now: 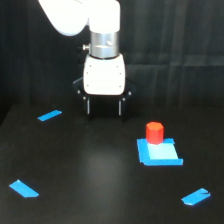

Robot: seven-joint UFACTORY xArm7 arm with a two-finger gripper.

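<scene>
A small red block stands at the upper left of a white square edged with blue tape. My gripper hangs from the white arm over the back of the black table, left of the block and farther back. Its two thin fingers point down, spread apart, with only dark background showing between them. The block is clear of the gripper.
Blue tape strips lie on the table: one at the back left, one at the front left and one at the front right. Dark curtain hangs behind. The middle of the table is bare.
</scene>
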